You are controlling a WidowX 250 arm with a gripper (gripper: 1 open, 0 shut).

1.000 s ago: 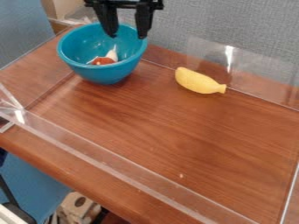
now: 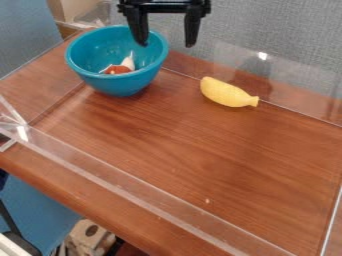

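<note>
My gripper (image 2: 164, 35) is at the top of the view, its two black fingers spread apart, open with nothing seen between them. It hangs above and slightly right of a blue bowl (image 2: 132, 82), which holds a small red and white item (image 2: 118, 68). A yellow banana-like object (image 2: 227, 93) lies on the wooden table to the right of the bowl.
The middle and front of the wooden table (image 2: 187, 170) are clear. Clear low barriers run along its edges, with a grey wall (image 2: 281, 40) behind. A light box sits at the back left corner.
My gripper has shifted to the right compared with a second ago, and its fingers look wider apart. The bowl and the banana have not moved.
</note>
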